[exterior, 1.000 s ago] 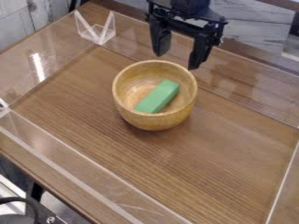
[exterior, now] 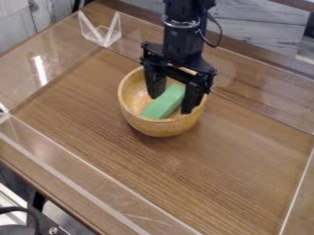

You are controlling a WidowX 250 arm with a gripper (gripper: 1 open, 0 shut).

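Note:
A round tan bowl [exterior: 160,125] sits near the middle of the wooden table [exterior: 110,174], holding a long green block [exterior: 164,101]. My black gripper [exterior: 177,83] hangs over the bowl's back part, its fingers open and low around the upper end of the block. Whether they touch the block I cannot tell.
Clear plastic pieces stand at the upper left [exterior: 102,27] and at the left edge. A black cable lies at the lower left [exterior: 35,218]. The table's front and right are clear.
My gripper has come down and forward from behind the bowl to over the green block inside it. The bowl and block look unmoved.

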